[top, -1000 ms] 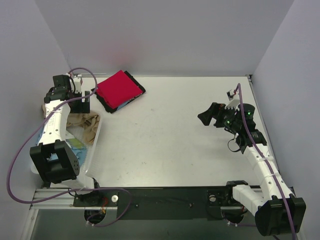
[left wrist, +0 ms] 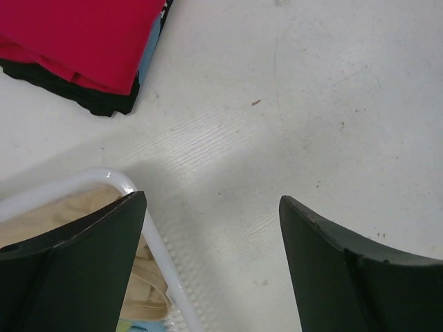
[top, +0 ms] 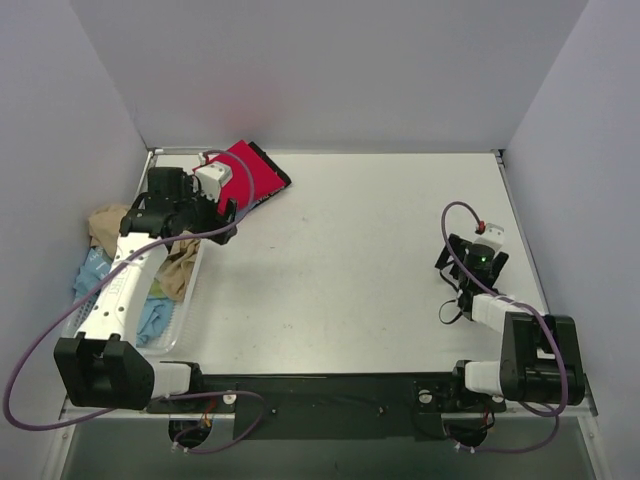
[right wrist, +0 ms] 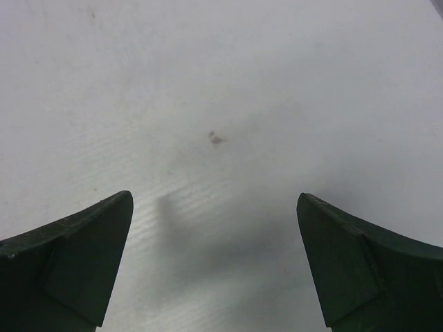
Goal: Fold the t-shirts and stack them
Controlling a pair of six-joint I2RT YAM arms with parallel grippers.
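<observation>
A stack of folded shirts [top: 248, 180], red on top with black and blue beneath, lies at the back left of the table. Tan and blue shirts lie loose in the white basket [top: 195, 290] at the left; a tan one [left wrist: 149, 283] shows at the lower left of the left wrist view. My left gripper [top: 228, 222] hangs above the basket's right edge, close to the stack, its fingers apart with the basket's rim and bare table visible between them. At the right of the table, my right gripper is open over bare surface, nothing between its fingers.
The white table [top: 340, 260] is bare across its middle. Grey walls [top: 330, 75] close in the back and both sides. Purple cables [top: 130, 258] loop over both arms.
My left gripper has moved right, from over the basket to its right edge. The right arm has drawn back toward the right and lowered. Stack and basket have stayed in place.
</observation>
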